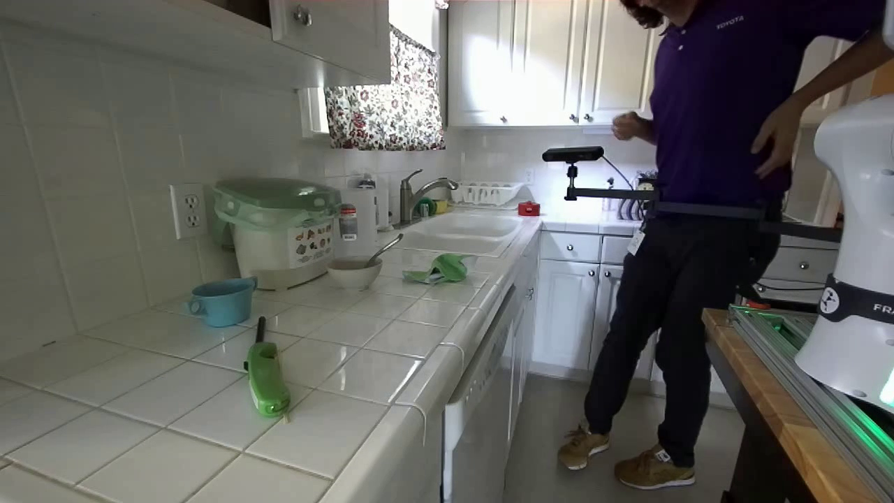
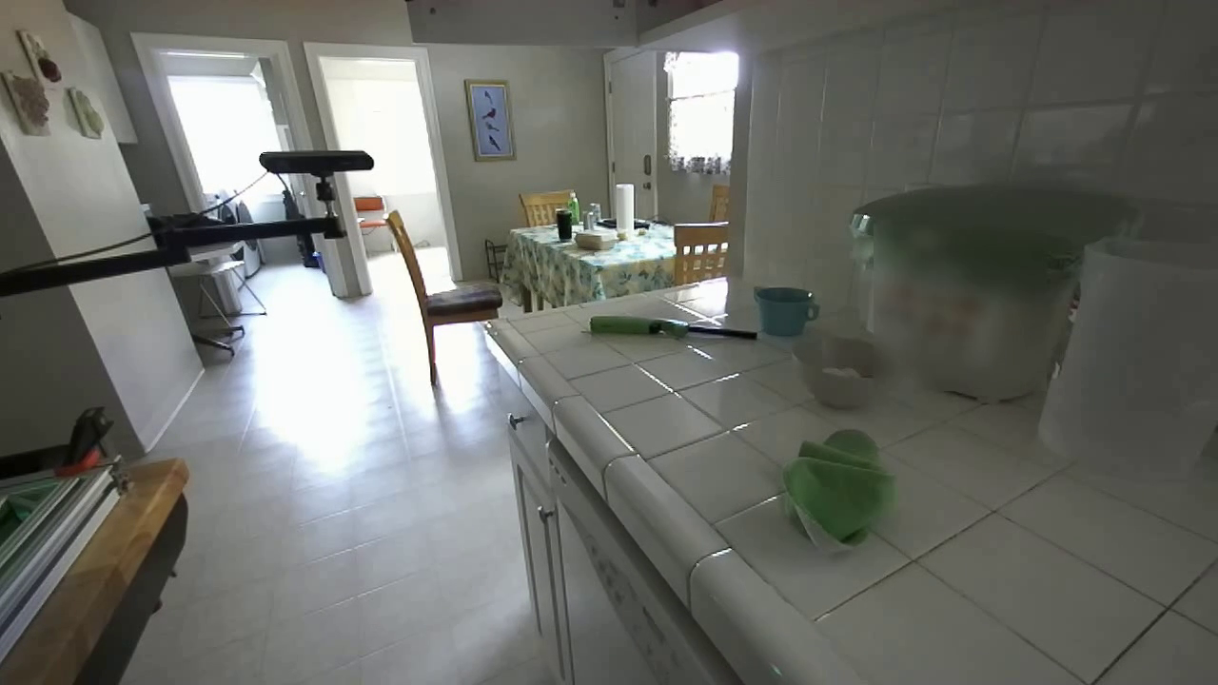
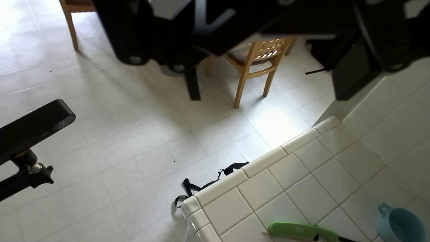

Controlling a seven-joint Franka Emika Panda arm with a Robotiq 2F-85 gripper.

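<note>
In the wrist view my gripper is open. Its two dark fingers stand wide apart, with only floor and a wooden chair showing far behind the gap. On the tiled counter lie a green lighter [image 1: 267,378] with a black tip and, behind it, a blue cup [image 1: 223,302]. A pale bowl [image 1: 354,273] with a spoon in it sits further along, near a crumpled green cloth [image 2: 841,486]. The wrist view has the lighter [image 3: 298,230] and cup [image 3: 401,226] at its lower right, well away from my fingers. Neither exterior view includes the gripper.
A lidded bin [image 1: 276,243] stands against the tiled wall, with the sink [image 1: 457,233] beyond. A person [image 1: 712,168] stands behind the camera arm [image 1: 612,193], close to the robot base [image 1: 855,251]. Bare tiles surround the lighter.
</note>
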